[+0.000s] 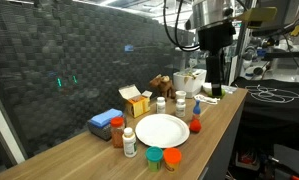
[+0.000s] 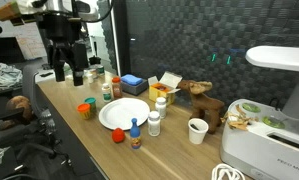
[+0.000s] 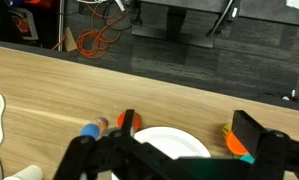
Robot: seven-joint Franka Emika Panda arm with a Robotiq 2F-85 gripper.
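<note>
My gripper [image 1: 208, 85] hangs in the air above the near edge of the table, its fingers apart and nothing between them. In exterior view 2 the gripper [image 2: 68, 77] is above and left of the orange cup [image 2: 83, 110]. A white plate [image 1: 162, 131] lies flat and empty on the wood; the wrist view shows the plate [image 3: 169, 142] partly hidden below the fingers. A round red object [image 2: 118, 135] rests beside the plate's near rim, close to a blue bottle [image 2: 135, 133]. Next to the orange cup is a green cup [image 1: 154, 157].
A white-capped bottle [image 1: 129, 143] and a reddish-brown jar [image 1: 117, 130] stand near the plate. Behind are a blue box [image 1: 107, 122], an open yellow box [image 1: 136, 100] and a brown animal figure [image 2: 204, 105]. A white paper cup [image 2: 197, 130] stands upright. The table's near strip is clear.
</note>
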